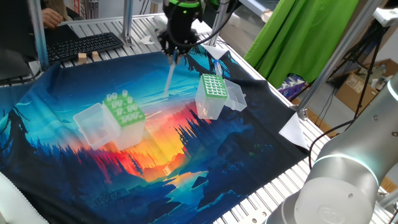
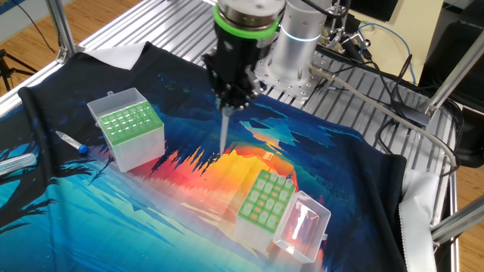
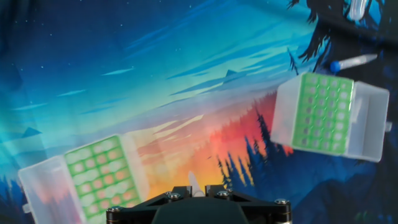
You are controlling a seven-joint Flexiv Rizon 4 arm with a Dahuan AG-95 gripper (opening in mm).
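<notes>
My gripper (image 1: 172,56) is shut on a long, translucent pipette tip (image 2: 224,136), which hangs almost upright above the cloth between two tip boxes. In the wrist view the tip (image 3: 194,183) pokes out between the two fingers. One tip box (image 1: 124,124) has several clear tips standing in its green rack, and its lid is folded open. The other tip box (image 2: 134,136) also has its lid open; its green rack (image 1: 214,86) shows a grid of holes with no tips standing up from it. The pipette tip touches neither box.
A small clear tube with a blue cap (image 2: 73,142) lies beside the box without visible tips, and another clear object (image 2: 17,164) lies farther out. The printed cloth (image 1: 155,193) has slight folds. A keyboard (image 1: 84,46) sits at the table's far edge.
</notes>
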